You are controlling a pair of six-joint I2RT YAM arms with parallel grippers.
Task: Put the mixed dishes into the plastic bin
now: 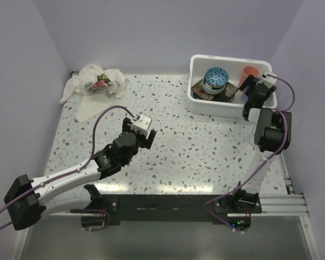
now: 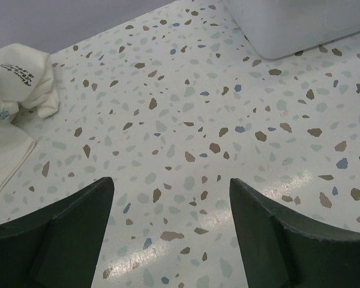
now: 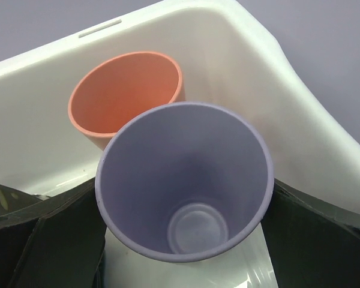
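The white plastic bin (image 1: 215, 108) stands at the back right of the table. Inside its right end is a purple cup (image 3: 189, 138), with my right gripper (image 1: 259, 85) reaching in over it. The right gripper is open, its fingers (image 3: 66, 240) on either side of the cup. Behind that cup an orange cup (image 3: 126, 90) leans against the bin's back wall. Stacked bowls, the top one blue patterned (image 1: 216, 77), sit on dark patterned dishes (image 1: 227, 93) in the bin's left part. My left gripper (image 1: 139, 133) hangs open and empty over the table's left half.
A crumpled white cloth (image 1: 86, 107) with a floral piece lies at the back left. The speckled table (image 1: 173, 146) is bare in the middle. A wall rises close to the bin's right side.
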